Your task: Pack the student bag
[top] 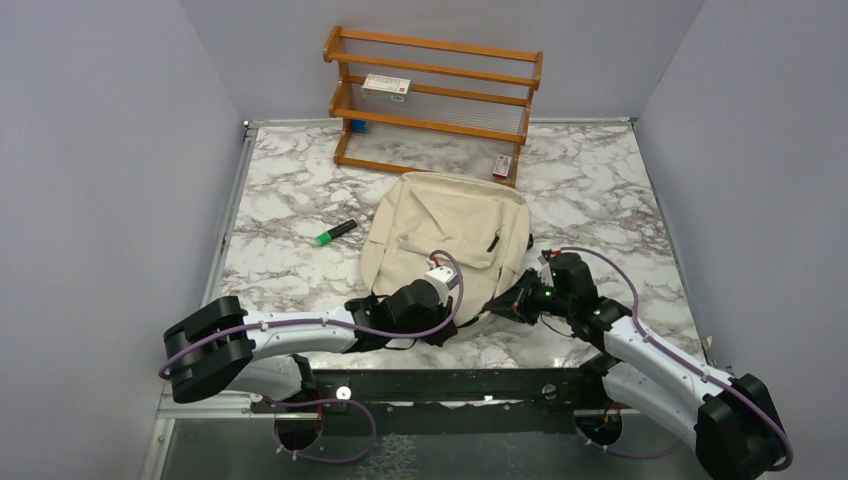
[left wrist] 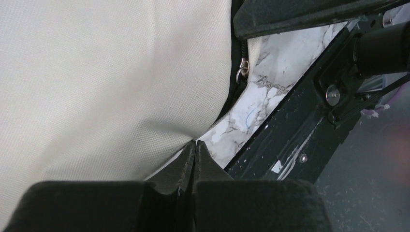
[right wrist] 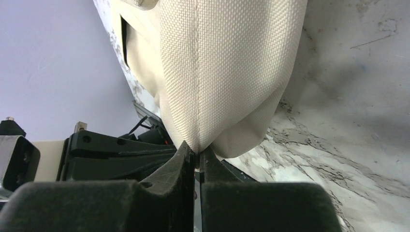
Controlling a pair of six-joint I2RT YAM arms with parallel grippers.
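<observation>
A cream cloth bag [top: 455, 220] lies on the marble table, its lower part partly covered by my arms. Its right lower corner is pinched in my right gripper, which is shut on the folded fabric. In the left wrist view a dark zipper with a metal zipper pull [left wrist: 243, 68] runs along the bag's edge, beside the right gripper's dark finger [left wrist: 309, 17]. My left gripper is shut at the fabric's rim, and whether its tips catch any cloth cannot be made out.
Behind the bag stands a wooden rack [top: 440, 120] bearing a white box [top: 386, 87] and a small red-and-white box [top: 502, 166]. A black marker with a green cap [top: 336, 232] lies left of the bag. The table is clear at the far right.
</observation>
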